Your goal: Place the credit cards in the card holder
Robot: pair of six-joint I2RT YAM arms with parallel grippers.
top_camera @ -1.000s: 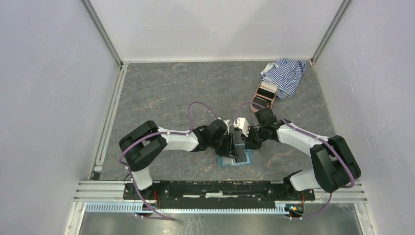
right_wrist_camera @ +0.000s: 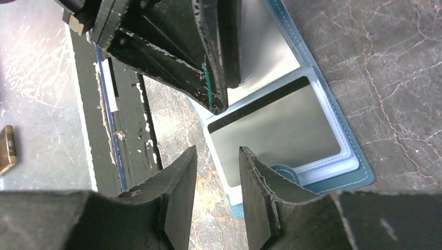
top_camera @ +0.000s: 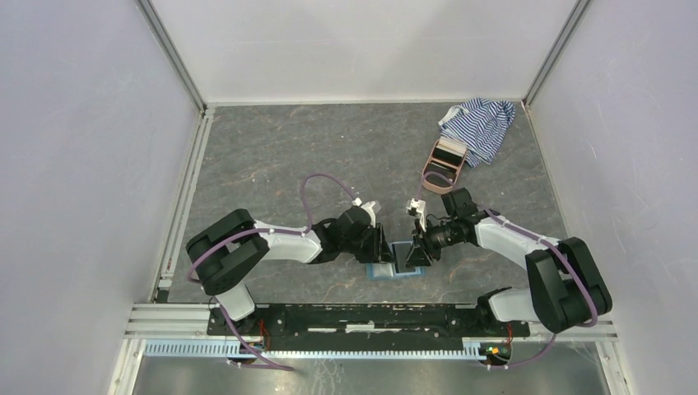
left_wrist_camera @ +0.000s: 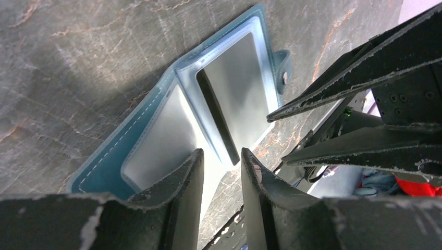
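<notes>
The blue card holder (top_camera: 380,272) lies spread open at the front of the table. In its right half is a grey card with a black stripe, framed by the clear pocket; the same card (right_wrist_camera: 284,133) shows in the right wrist view. The left half (left_wrist_camera: 169,140) looks pale and glossy, and I cannot tell what it holds. My left gripper is over the holder's middle, part open with an empty gap. My right gripper is over the right half near the snap tab (right_wrist_camera: 285,174), part open with nothing between its fingers.
A pink box (top_camera: 434,179) with dark and pale contents stands at the back right, beside a striped cloth (top_camera: 479,125). Both grippers are close together over the holder. The table's left and middle are clear.
My left gripper has drawn slightly left. My right gripper has shifted right and toward the front over the holder's right half. The holder has stayed in place.
</notes>
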